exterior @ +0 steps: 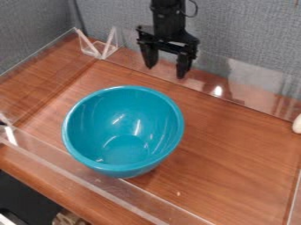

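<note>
My black gripper (167,56) hangs upper middle in the camera view, over the back of the wooden table, open with nothing visible between its fingers. A large teal bowl (122,132) sits on the table at the left front, well below and apart from the gripper.
A clear plastic bracket (97,46) stands at the back left. A white object (295,123) is cut off at the right edge. Clear plastic edging runs along the table's back and front left. The right half of the wooden top (230,163) is clear.
</note>
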